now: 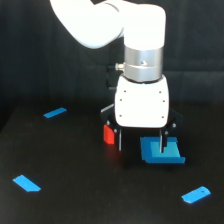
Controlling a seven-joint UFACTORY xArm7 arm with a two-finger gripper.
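Note:
My gripper (142,143) points down under the white arm, its dark fingers wide apart with dark background showing between them. A small red object (109,134) shows just left of the left finger, partly covered by the gripper. Behind and around the right finger, a bright blue square (171,156) is visible on the dark surface. Whether either finger touches the red object or the square cannot be told from this one view.
Blue strips lie at the front left (26,184), the front right (196,195) and the back left (55,112) of the dark surface. Between the front strips the surface looks clear.

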